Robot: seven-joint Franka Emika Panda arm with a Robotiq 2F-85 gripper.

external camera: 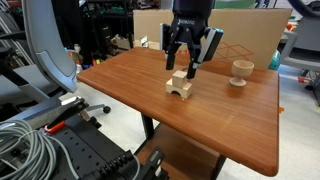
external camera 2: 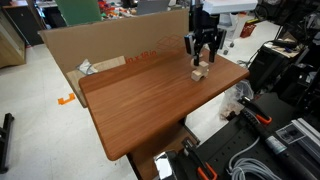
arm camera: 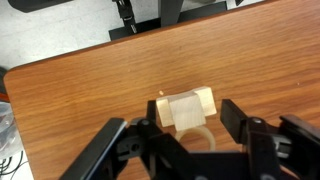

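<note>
A pale wooden block (external camera: 180, 77) rests on top of a wider pale bridge-like block (external camera: 178, 89) with an arched notch, on the brown table. My black gripper (external camera: 181, 66) points down over this small stack, its fingers spread to either side of the upper block and apart from it. From the wrist, the upper block (arm camera: 187, 111) lies across the middle of the lower block (arm camera: 206, 100), between the two fingertips, with a gap on both sides. The stack (external camera 2: 199, 72) also shows under the gripper in the second exterior view, partly covered by the fingers.
A pale cup (external camera: 241, 72) stands at the back right of the table in the first exterior view. Cardboard panels (external camera: 235, 32) rise behind the table (external camera: 235, 125). Its front and right side are otherwise bare.
</note>
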